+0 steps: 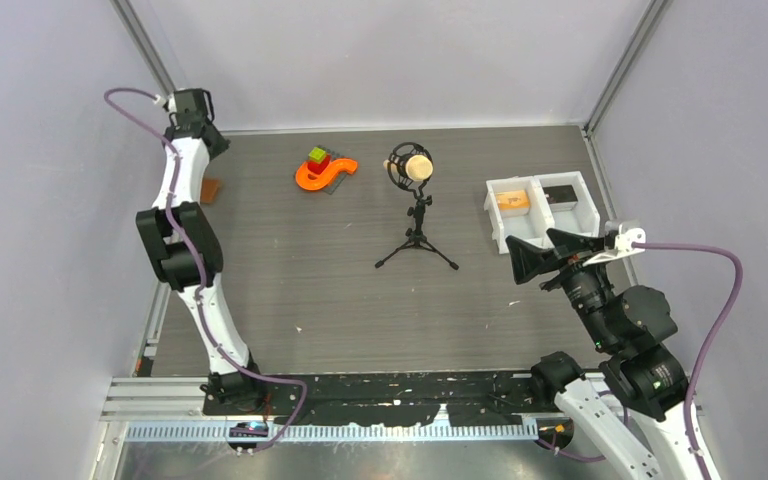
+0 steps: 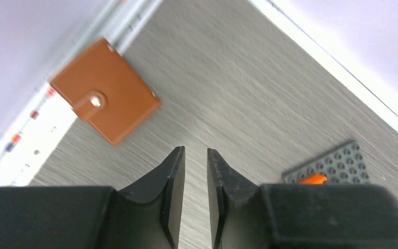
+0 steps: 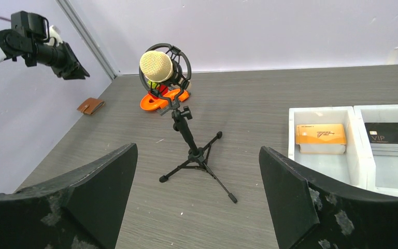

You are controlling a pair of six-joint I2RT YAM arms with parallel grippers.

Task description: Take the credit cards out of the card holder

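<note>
A brown leather card holder (image 2: 122, 85) with a snap strap lies at the left edge of the table, tipped against the rail; it appears shut, so its inside is hidden. In the top view the card holder (image 1: 210, 190) is partly covered by my left arm. My left gripper hangs above and away from it, its fingers slightly apart with nothing between. My right gripper is open and empty near the white box (image 3: 370, 155). Orange cards (image 3: 321, 135) stack in one compartment of that box, black VIP cards (image 3: 391, 134) in the other.
A microphone on a black tripod (image 1: 416, 240) stands mid-table. Between it and the holder, at the back, sit an orange track piece (image 1: 322, 178) and coloured blocks on a grey studded plate (image 2: 337, 166). The front middle of the table is bare.
</note>
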